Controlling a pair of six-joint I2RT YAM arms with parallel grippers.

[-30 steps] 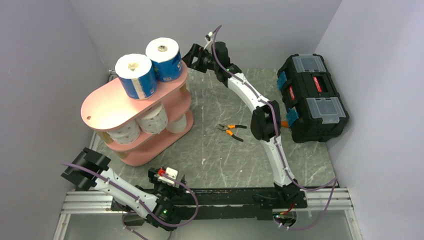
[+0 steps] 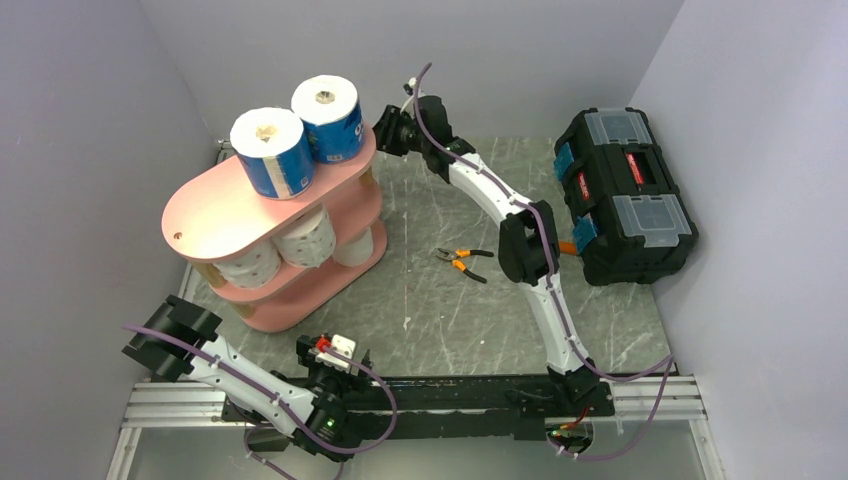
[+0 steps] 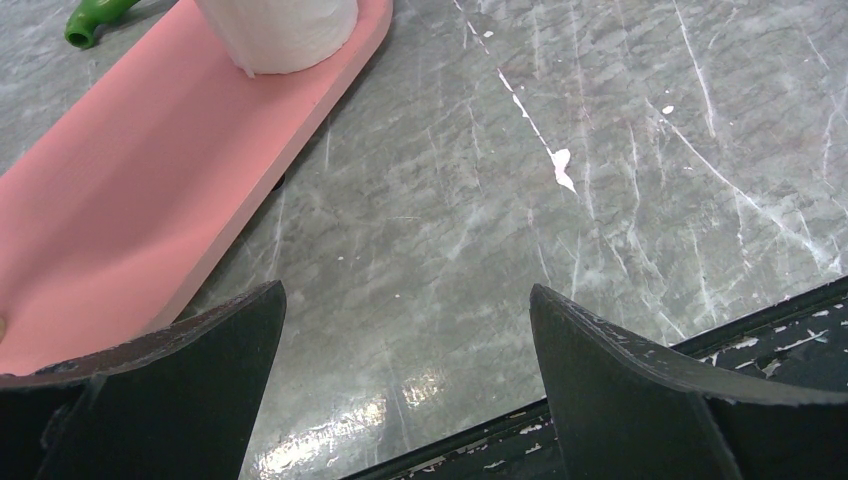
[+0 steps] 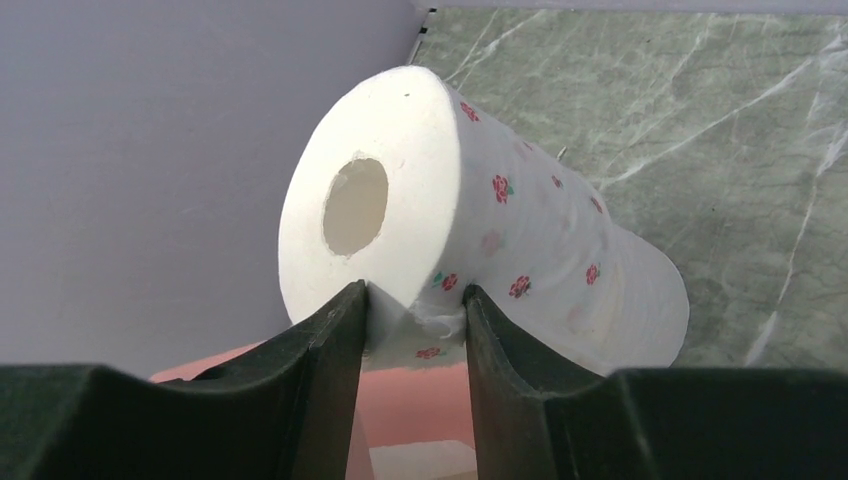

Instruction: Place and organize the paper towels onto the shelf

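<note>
In the right wrist view my right gripper is shut on the lower edge of a white paper roll point(image 4: 545, 225) with small red flowers. The roll's open end, with its hollow core, faces the wall side. From above, this gripper point(image 2: 388, 132) is at the far right end of the pink shelf point(image 2: 215, 205), and the held roll is hidden there. Two blue-wrapped rolls point(image 2: 272, 155) stand upright on the top board; white rolls point(image 2: 306, 238) sit on the boards below. My left gripper stands open and empty near the shelf's front left end.
Orange-and-black pliers point(image 2: 465, 260) lie on the grey table right of the shelf. A black toolbox point(image 2: 628, 195) stands at the right. A green object point(image 3: 95, 20) lies behind the lower board. The table's centre is otherwise free.
My right gripper's fingers, spread apart earlier, have come together at the shelf's far end. Its arm shifted slightly. The left arm and shelved rolls look unchanged.
</note>
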